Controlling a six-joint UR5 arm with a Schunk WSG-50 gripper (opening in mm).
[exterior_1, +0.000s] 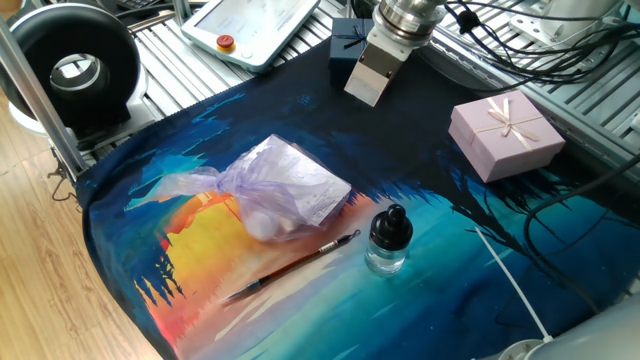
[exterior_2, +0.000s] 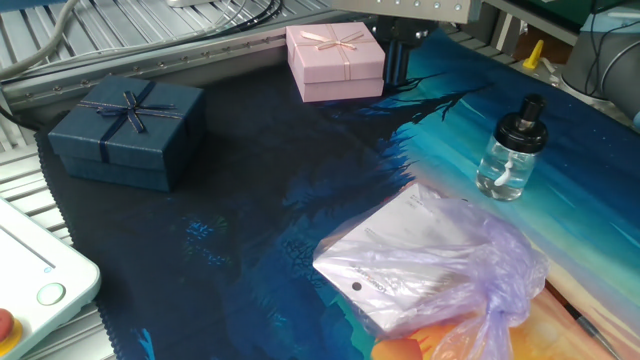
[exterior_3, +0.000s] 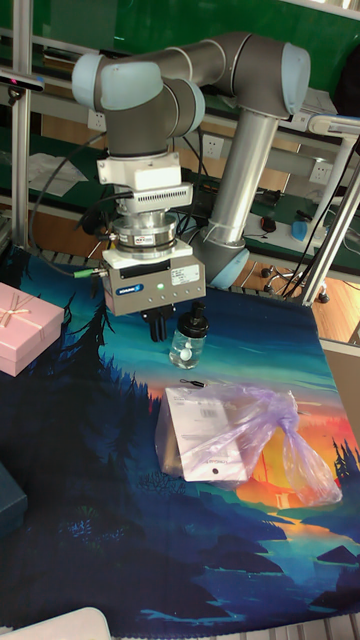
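My gripper (exterior_3: 158, 323) hangs above the dark part of the cloth, fingers down. In exterior view 2 its black fingers (exterior_2: 402, 62) show just right of the pink box (exterior_2: 337, 70). Whether they are parted is hard to make out, and I see nothing held below them. A clear dropper bottle with a black cap (exterior_1: 388, 240) stands upright on the cloth. Beside it lies a white box in a thin purple bag (exterior_1: 285, 190), the bag's knot to one side. A slim dark brush or pen (exterior_1: 290, 268) lies between bag and bottle.
A dark blue ribboned box (exterior_2: 130, 135) sits at one cloth corner. Metal slats and loose cables (exterior_1: 560, 50) border the cloth, and a tablet-like panel with a red button (exterior_1: 226, 44) rests outside it. Bare cloth lies between the boxes and the bag.
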